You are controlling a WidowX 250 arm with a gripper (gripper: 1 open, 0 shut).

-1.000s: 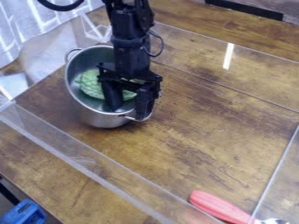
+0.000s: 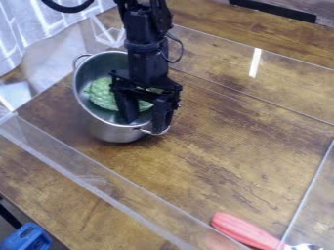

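A steel pot [image 2: 98, 125] with two wire handles stands on the wooden table at the upper left, tilted a little. Inside it lies a green patterned object [image 2: 102, 95]. The black gripper [image 2: 145, 112] reaches down from above over the pot's right side, its fingers low inside or at the rim, partly hiding the green object and the rim. Whether it is open or shut, and whether anything is between its fingers, cannot be told in the dark shapes.
A pink-handled utensil [image 2: 245, 230] lies at the bottom right. A blue object [image 2: 26, 237] sits at the lower left corner. Clear plastic walls border the workspace. The middle and right of the table [image 2: 241, 146] are otherwise bare.
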